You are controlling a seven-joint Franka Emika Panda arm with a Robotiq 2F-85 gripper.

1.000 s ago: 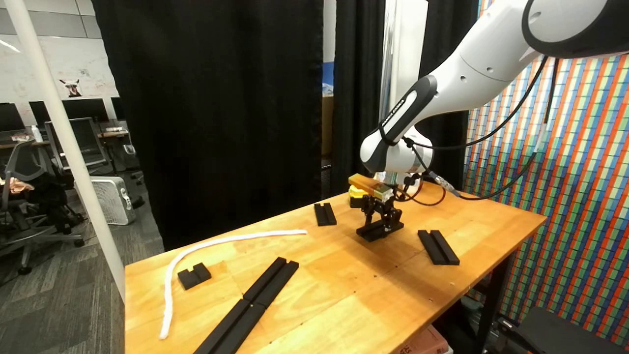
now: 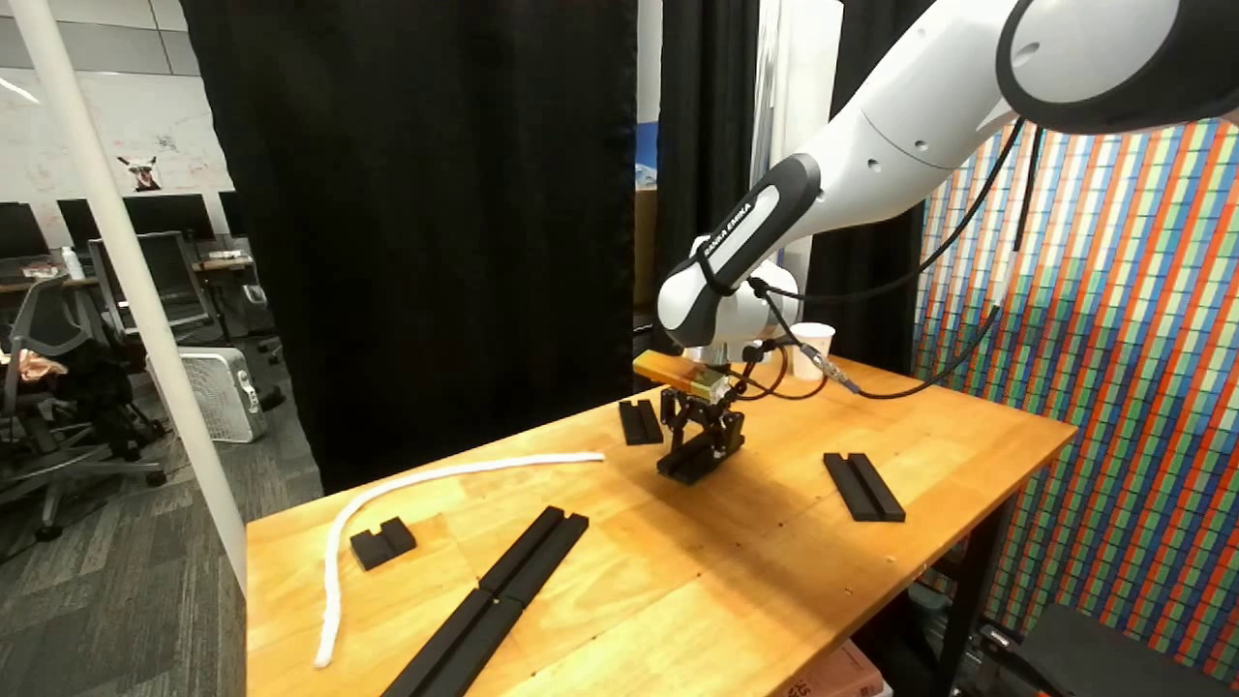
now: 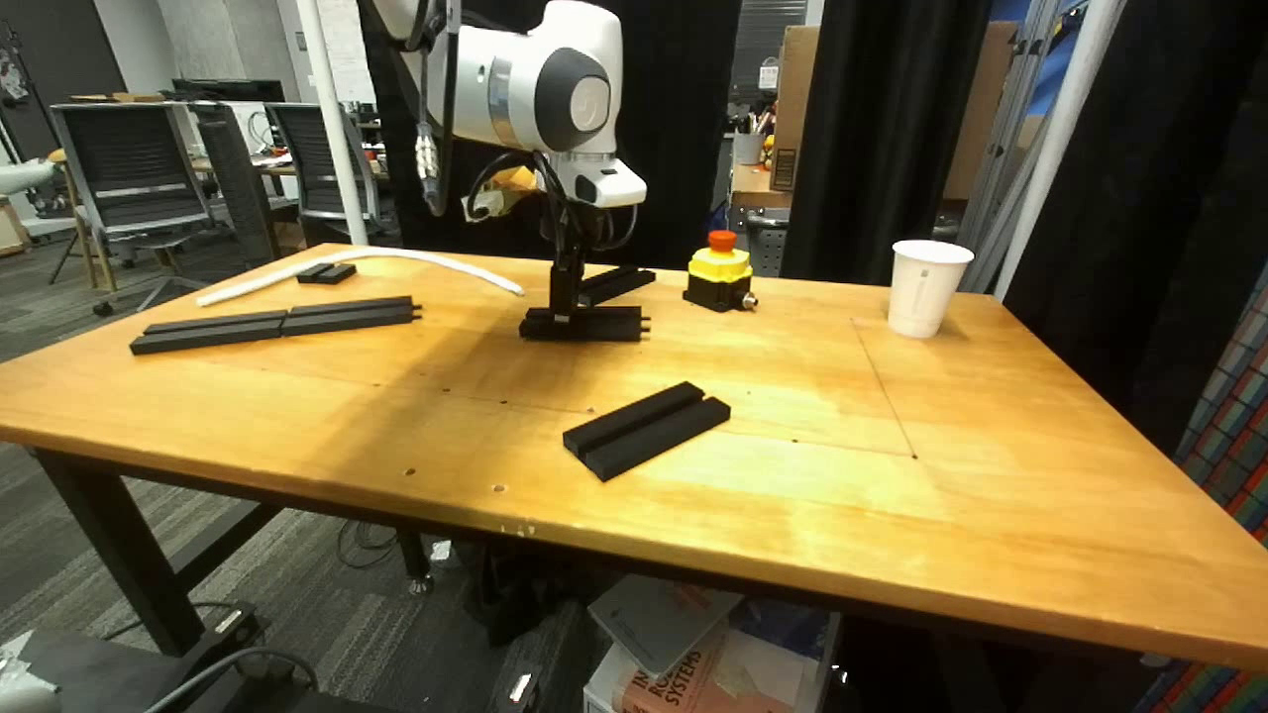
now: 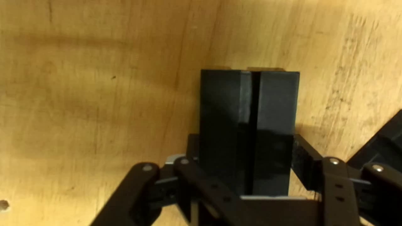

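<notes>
My gripper [image 2: 702, 432] is shut on a grooved black block [image 4: 277, 113], its fingers pressed to the two long sides in the wrist view. In exterior view 2 the held block [image 3: 612, 323] has small pegs at its right end. It is low over the table or on it; I cannot tell which. Two black grooved blocks joined end to end form a long track [image 2: 540, 546] at the left, with pegs on its end facing the held block. A loose grooved block [image 3: 648, 430] lies near the front edge, and another [image 2: 640, 423] lies behind my gripper.
A short grooved piece [image 2: 383, 541] sits at the left inside a curved white cord [image 2: 470, 469]. Right of my gripper stand a yellow emergency-stop box [image 3: 719, 275] and a white cup [image 3: 927, 289]. Bare tabletop separates the held block from the long track.
My gripper and the block in its grip have moved left in exterior view 1, towards the long track. The other blocks and the cord have stayed put.
</notes>
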